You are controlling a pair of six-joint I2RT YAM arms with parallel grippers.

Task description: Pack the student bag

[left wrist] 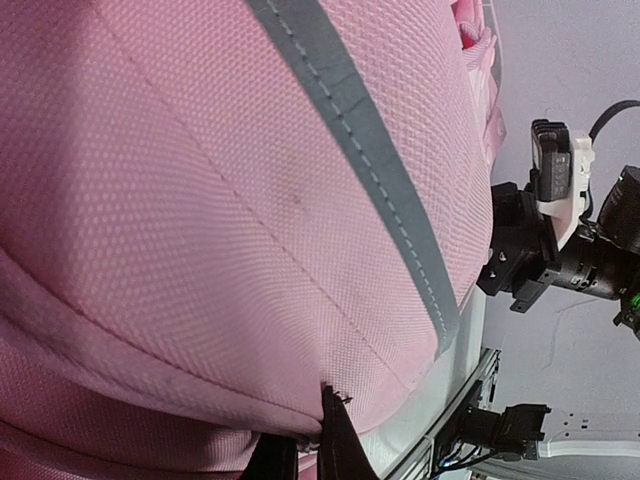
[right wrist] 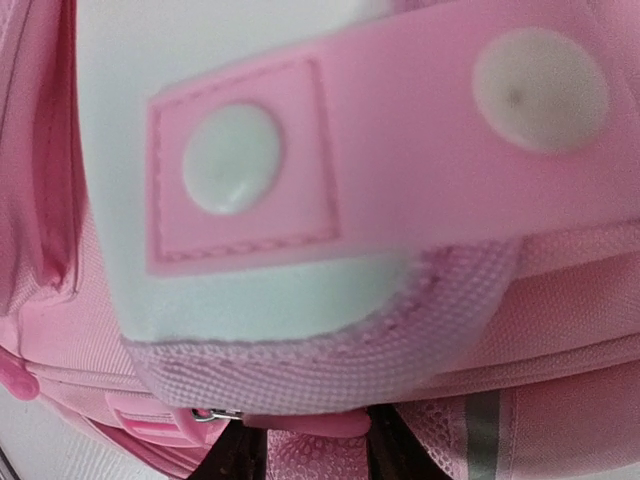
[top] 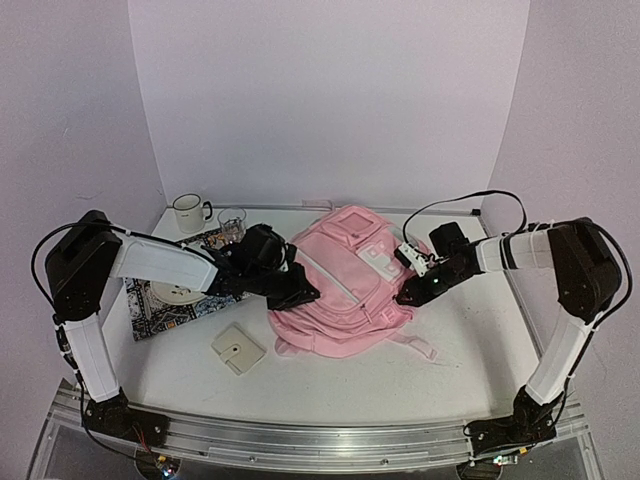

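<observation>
A pink backpack [top: 335, 275] lies flat on the table between both arms, with a grey reflective strip [left wrist: 365, 150] on its side. My left gripper is at the bag's left side, its fingers close together with pink fabric pinched at the tips. At the bag's right side, the fingers of my right gripper stand apart, one near each end of a pink zipper pull [right wrist: 310, 424]; whether they touch it is unclear. A metal link [right wrist: 215, 413] joins the pull. Above it hangs a white-and-pink flap [right wrist: 300, 200] with snaps.
A cream notebook [top: 238, 349] lies left of the bag. Behind the left arm are a patterned mat [top: 150, 318], a plate [top: 172, 293], a white mug [top: 188, 213] and a clear glass [top: 231, 224]. Front right of the table is bare.
</observation>
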